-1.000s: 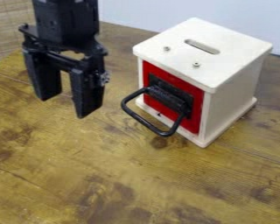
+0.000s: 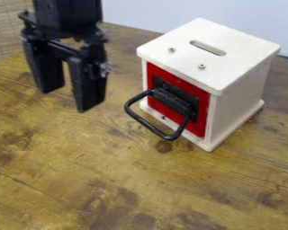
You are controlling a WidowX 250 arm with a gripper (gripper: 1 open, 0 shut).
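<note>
A black gripper (image 2: 66, 85) hangs in the upper left of the camera view, open, with nothing visible between its fingers. Right of it and apart stands a white wooden box (image 2: 237, 94) with a slot in its top and a red front panel (image 2: 197, 124). On that panel is a black fitting with a black looped handle (image 2: 144, 122) sticking out toward the front left.
The wooden table (image 2: 98, 180) is bare in the foreground and around the box. A white surface stands behind, and a woven mat-like surface (image 2: 4, 36) is at the far left edge.
The gripper has risen somewhat in the view and shifted slightly, its orientation changing a little. The box and its handle look unchanged.
</note>
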